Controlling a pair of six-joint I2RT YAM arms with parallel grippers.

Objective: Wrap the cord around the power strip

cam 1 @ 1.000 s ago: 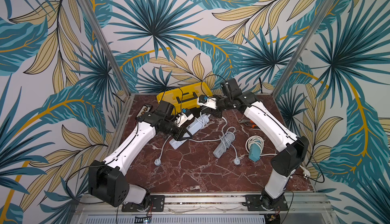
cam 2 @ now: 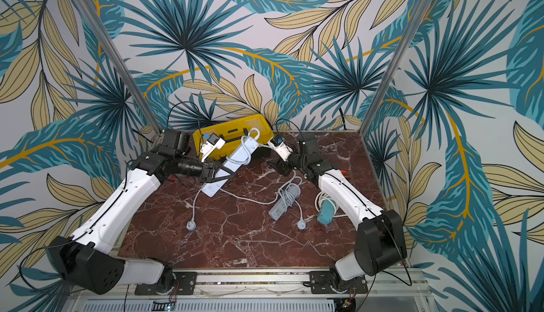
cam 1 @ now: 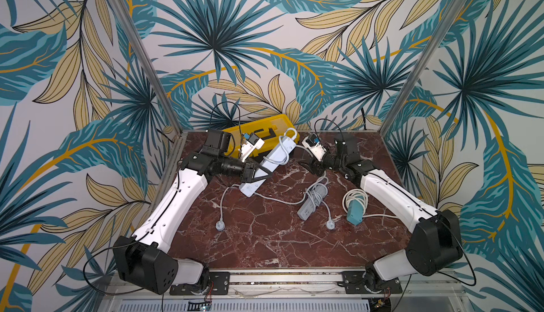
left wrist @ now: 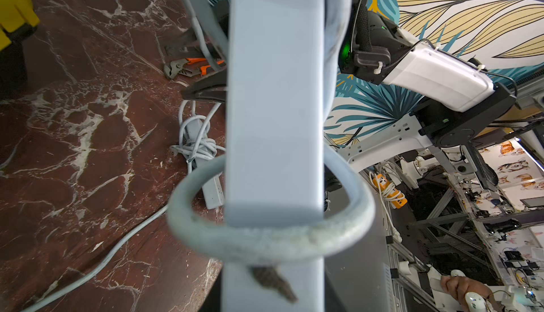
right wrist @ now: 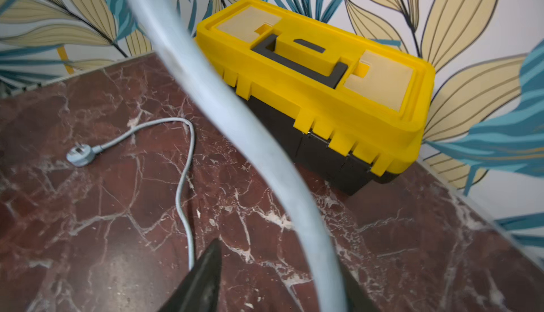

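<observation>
The white power strip [cam 1: 259,180] is raised at a slant in front of the yellow toolbox, with my left gripper [cam 1: 256,173] shut on it. Loops of its cord [left wrist: 272,238] pass round the strip, as the left wrist view shows. My right gripper [cam 1: 308,164] is to the right of the strip, part open. In the right wrist view a blurred length of cord [right wrist: 272,181] runs down between its fingers; whether they touch it I cannot tell.
The yellow toolbox [right wrist: 317,74] stands at the back. A grey power strip [cam 1: 308,207] wound with cord and a teal adapter [cam 1: 354,213] with coiled cable lie at front right. A plug [cam 1: 220,224] lies at front left.
My left gripper has lifted the strip and moved up and left. My right gripper has moved down and right, away from the strip's upper end.
</observation>
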